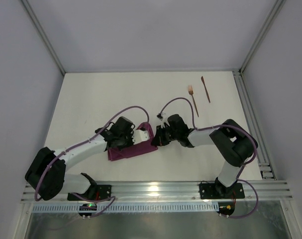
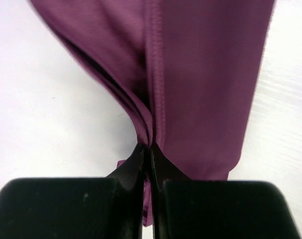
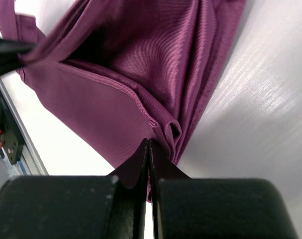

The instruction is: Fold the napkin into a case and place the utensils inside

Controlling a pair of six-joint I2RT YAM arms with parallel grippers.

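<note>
The maroon napkin [image 1: 141, 152] lies folded in long layers at the middle of the table. My left gripper is shut on a raised fold of it, which in the right wrist view [image 3: 111, 114] is lifted at upper left. My right gripper is shut on the folded edge at the napkin's right end. A wooden fork [image 1: 190, 92] and a slim wooden utensil [image 1: 205, 87] lie apart at the table's back right.
The white table [image 1: 91, 89] is otherwise clear along the back and left. Both arms reach in from the front corners, close together over the napkin.
</note>
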